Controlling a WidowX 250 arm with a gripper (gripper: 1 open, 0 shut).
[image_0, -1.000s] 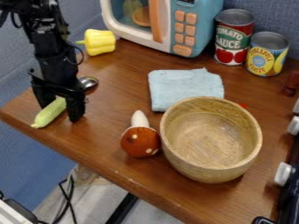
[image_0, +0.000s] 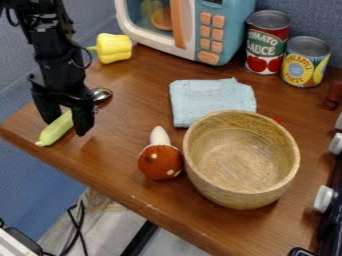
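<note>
My black gripper (image_0: 64, 112) is low at the left edge of the wooden table, its fingers pointing down over a pale green, long vegetable (image_0: 54, 130) that lies under them. The fingers partly hide the vegetable; whether they touch or hold it I cannot tell. A metal spoon (image_0: 102, 94) lies just behind the gripper. A red-brown toy mushroom (image_0: 160, 162) with a white stem lies near the middle front, left of a wooden bowl (image_0: 241, 178).
A folded blue cloth (image_0: 211, 98) lies mid-table. Behind are a yellow pepper (image_0: 112, 48), a toy microwave (image_0: 181, 25) and two cans (image_0: 266, 45). Bare table (image_0: 114, 145) lies between gripper and mushroom.
The gripper has shifted very slightly at the vegetable over the last second; the other objects stay where they were.
</note>
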